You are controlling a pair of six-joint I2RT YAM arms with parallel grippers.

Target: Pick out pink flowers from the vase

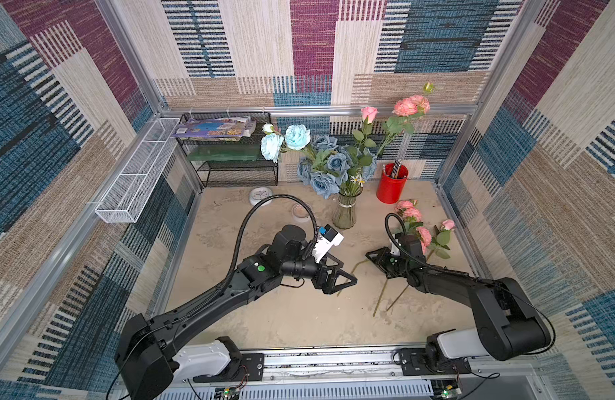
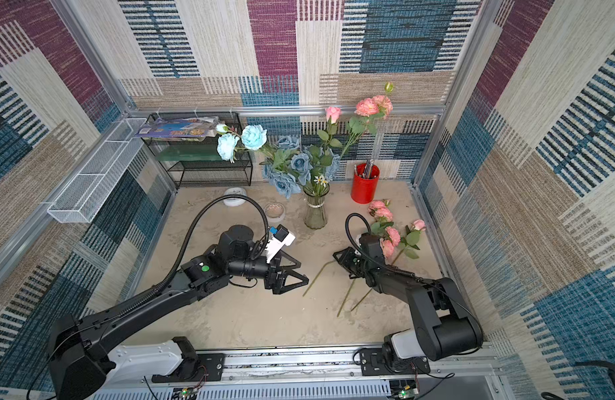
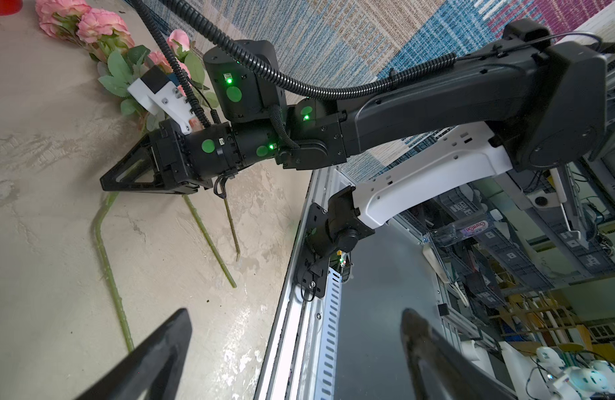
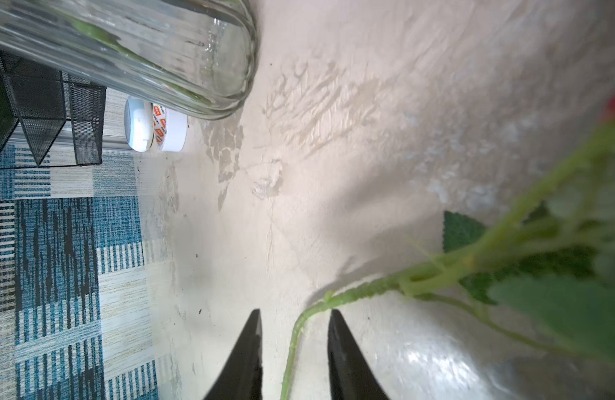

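The glass vase (image 1: 344,214) holds blue flowers and still has a pink rose (image 1: 368,114) and pink blooms (image 1: 407,106) high at its right. Pink flowers (image 2: 390,236) lie on the table at the right with long stems. My right gripper (image 1: 372,258) is low over these stems; in the right wrist view its fingertips (image 4: 340,333) are slightly apart, on either side of a bent stem, with nothing seen held. My left gripper (image 1: 347,278) stands open over the table left of the stems, empty.
A red pen cup (image 2: 364,186) stands at the back right, small round containers (image 2: 274,210) left of the vase, a black mesh rack (image 2: 190,170) at the back left. The front left of the table is mostly clear.
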